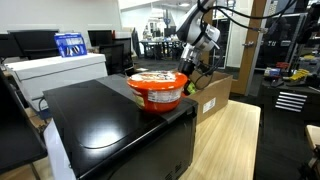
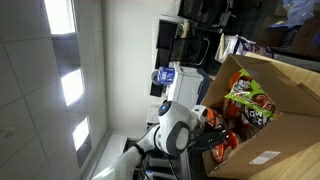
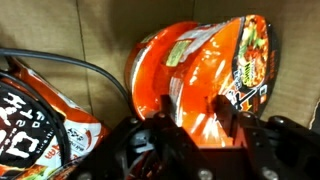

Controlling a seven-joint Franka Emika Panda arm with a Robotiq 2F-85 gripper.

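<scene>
In the wrist view an orange-red noodle cup [image 3: 205, 75] lies tilted on brown cardboard, its printed side and a pale rim line showing. My gripper is over the cup's lower part, its dark fingers apart, one on either side of the pale rim. Whether they touch the cup is not clear. Exterior view 2 shows my gripper [image 2: 215, 138] reaching down into the cardboard box [image 2: 287, 125], among red packages. In exterior view 1 the arm [image 1: 200, 45] bends down into the box [image 1: 212, 98], and the fingers are hidden.
A red-and-white package [image 3: 35, 125] and a black cable [image 3: 75, 62] lie left of the cup. Red and green packets [image 2: 250, 95] fill another part of the box. A large orange bowl [image 1: 160, 92] stands on the black surface [image 1: 95, 120] beside it.
</scene>
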